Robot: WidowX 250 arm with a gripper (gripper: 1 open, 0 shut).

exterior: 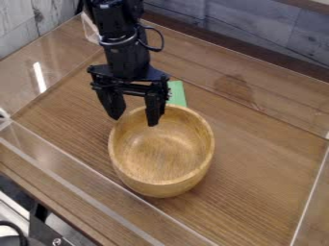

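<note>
The black robot arm (pixel 122 58) reaches down from the top, its gripper (pixel 135 109) at the back left rim of a large tan oval bowl (pixel 161 173). Its fingers are open. The bowl is empty. A green object (pixel 176 96) lies behind the gripper, partly hidden by it.
The wooden table (pixel 264 125) is clear on the right and at the front. A pale wall runs along the top right. Light edging and dark cables are at the left edge.
</note>
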